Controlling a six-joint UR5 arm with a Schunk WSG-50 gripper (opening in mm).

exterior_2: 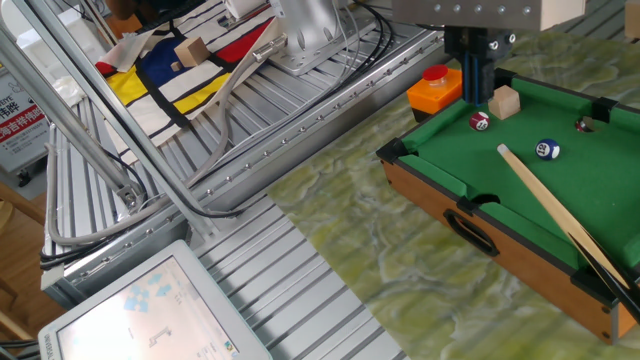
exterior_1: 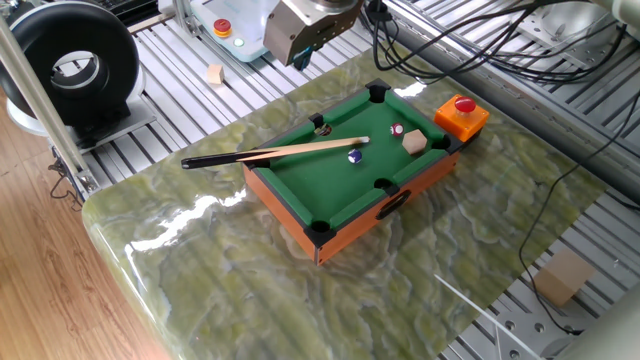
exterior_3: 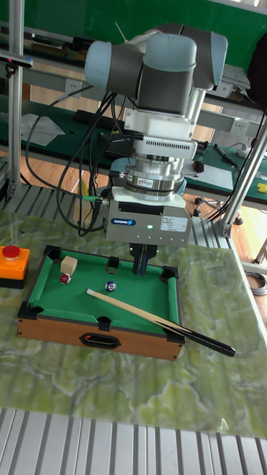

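Note:
My gripper (exterior_3: 140,273) hangs over the far side of a toy pool table (exterior_1: 357,246), clear of its surface. Its dark fingers (exterior_2: 478,78) look close together, but any gap is too small to make out. No object shows held at their tips. On the green felt, a wooden cue (exterior_1: 310,149) lies slantwise, its black handle jutting past one end. A blue-striped ball (exterior_2: 547,149) rests near the cue's tip. The red-striped ball (exterior_3: 64,278) sits close to a wooden cube (exterior_3: 70,264) towards the other end. Another dark ball (exterior_2: 581,125) shows at the far middle pocket.
An orange box with a red button (exterior_1: 462,118) stands just off the pool table's end. Loose black cables (exterior_1: 450,70) run behind it. Another wooden block (exterior_1: 563,277) lies on the metal slats. The green marbled tabletop (exterior_1: 200,290) is mostly bare in front.

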